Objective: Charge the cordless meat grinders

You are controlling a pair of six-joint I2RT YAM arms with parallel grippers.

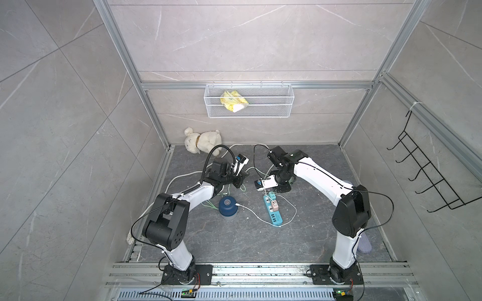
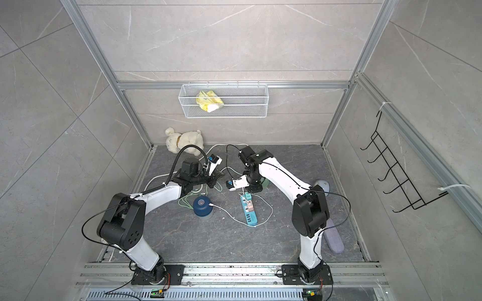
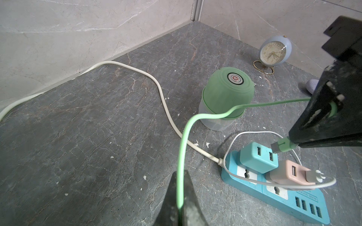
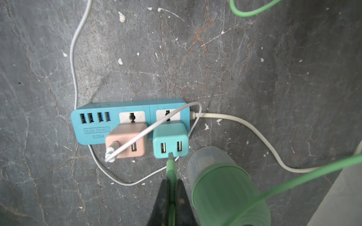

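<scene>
A blue meat grinder [image 1: 228, 205] sits left of centre, a white cable running from it. A green grinder [image 3: 228, 92] stands behind the blue power strip [image 4: 90, 128]. My right gripper is shut on a green cable, its plug [image 4: 170, 160] held at the front of the turquoise charger [image 4: 169, 133], by its two USB ports; whether it touches cannot be told. The pink charger [image 4: 126, 133] has a white plug in it. My left gripper is shut on the same green cable, away from the strip.
A clock [image 3: 275, 52] stands at the right. A teddy bear [image 1: 200, 140] lies at the back left, below a wire basket [image 1: 271, 107]. Loose white and green cables cross the floor. The front middle floor is clear.
</scene>
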